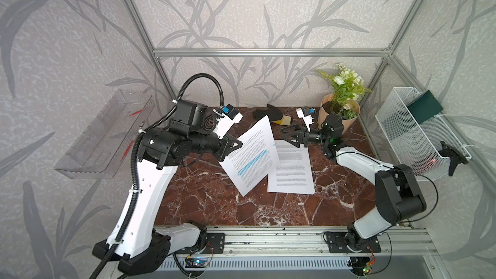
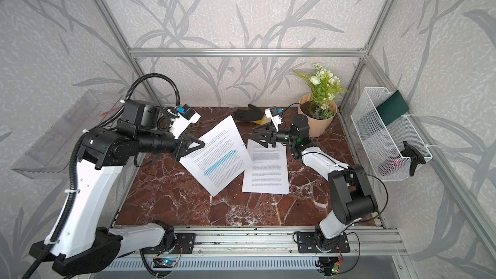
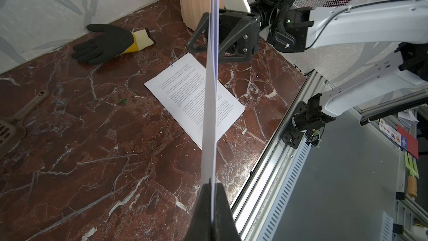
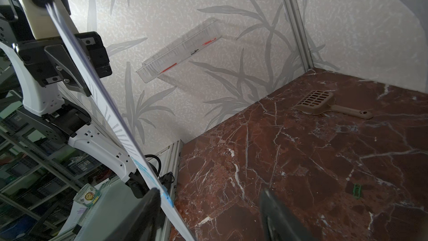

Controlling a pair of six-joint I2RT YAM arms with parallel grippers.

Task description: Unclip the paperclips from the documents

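Observation:
A printed document (image 1: 251, 157) with a blue highlighted passage hangs tilted above the table, and my left gripper (image 1: 238, 145) is shut on its left edge. The left wrist view shows this document edge-on between the fingers. My right gripper (image 1: 285, 136) stands open near the document's right edge; in the right wrist view the sheet passes by its left finger (image 4: 149, 216). A tiny blue mark (image 2: 244, 144), possibly a clip, shows at that edge. Flat on the table lies a second document (image 1: 292, 173), with a blue paperclip (image 3: 171, 64) at its edge. A green clip (image 4: 357, 191) lies loose.
At the back are a work glove (image 3: 109, 42) and a flower pot (image 1: 338, 111). A brown slotted scoop lies on the left side. A clear tray (image 1: 106, 137) and a white mesh basket (image 1: 413, 129) flank the table. The front marble is bare.

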